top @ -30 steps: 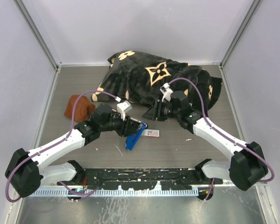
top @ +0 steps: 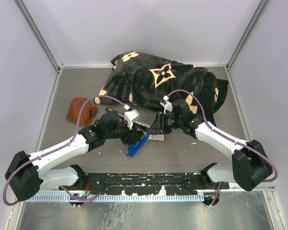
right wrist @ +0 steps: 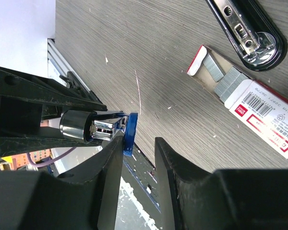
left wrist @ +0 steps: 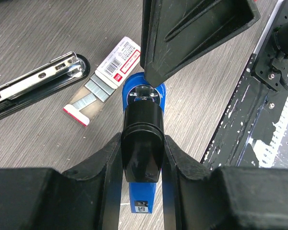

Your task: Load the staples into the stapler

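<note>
My left gripper is shut on the blue and black stapler, whose black body lies between its fingers in the left wrist view. Its blue base runs toward the bottom of that view. At the stapler's other end my right gripper stands part open; one of its fingers is close to the blue tip. The right wrist view has that blue tip at the end of the left-hand finger; whether they touch I cannot tell. Grey staple strips show in the open end of a white-and-red staple box.
A second, black and silver stapler lies on the table next to the staple box. A dark patterned blanket fills the back, and a brown cloth lies at the left. The table is clear at the front right.
My right gripper has come left and toward the front, up to the stapler's end. The left gripper, still on the stapler, has shifted only slightly.
</note>
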